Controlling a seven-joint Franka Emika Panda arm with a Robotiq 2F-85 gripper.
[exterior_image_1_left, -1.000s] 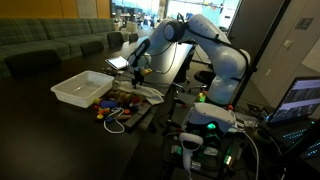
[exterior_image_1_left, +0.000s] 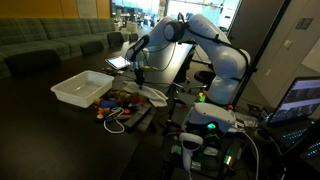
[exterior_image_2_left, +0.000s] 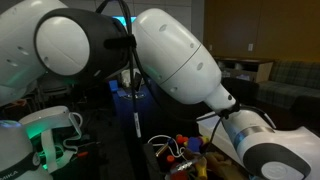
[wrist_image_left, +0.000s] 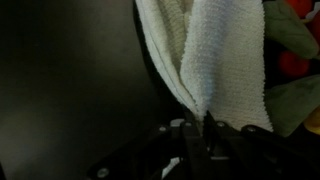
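Note:
A pale, textured cloth (wrist_image_left: 225, 60) runs down the wrist view and bunches to a narrow fold at my gripper. The fingers are shut on that fold. In exterior view 1 the same cloth (exterior_image_1_left: 154, 97) is spread over the table, its near part lying beside a heap of toys, and my gripper (exterior_image_1_left: 139, 85) is low at its far end. The fingertips are dark and small there. Exterior view 2 has the gripper hidden behind the arm.
A white bin (exterior_image_1_left: 82, 89) stands left of the colourful toy heap (exterior_image_1_left: 118, 101). Red and green pieces also border the cloth in the wrist view. The dark table (exterior_image_1_left: 50, 140) is bare at the front left. Chairs and a sofa stand behind.
My gripper has shifted a little to the right with the cloth in exterior view 1. The bin and toys look unmoved.

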